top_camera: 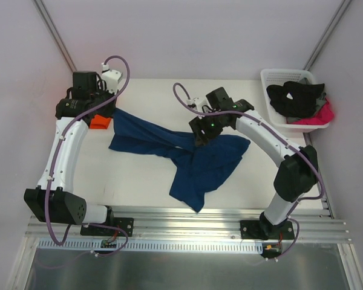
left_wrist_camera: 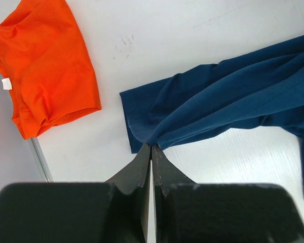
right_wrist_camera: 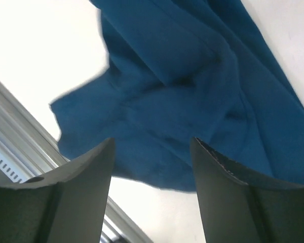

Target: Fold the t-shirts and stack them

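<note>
A dark blue t-shirt (top_camera: 202, 166) is spread and bunched across the middle of the white table. Its left end rises to my left gripper, which is shut on a pinch of the cloth. Over the middle of the shirt, my right gripper stands open, with blue cloth below and nothing gripped between its fingers. An orange folded t-shirt (left_wrist_camera: 53, 66) lies at the table's left side, left of the blue cloth; in the top view the left arm covers much of it.
At the back right stands a white basket (top_camera: 271, 77) holding black cloth (top_camera: 295, 99) and red cloth (top_camera: 322, 115). Bare table (top_camera: 163, 96) shows behind the blue shirt and at the front left.
</note>
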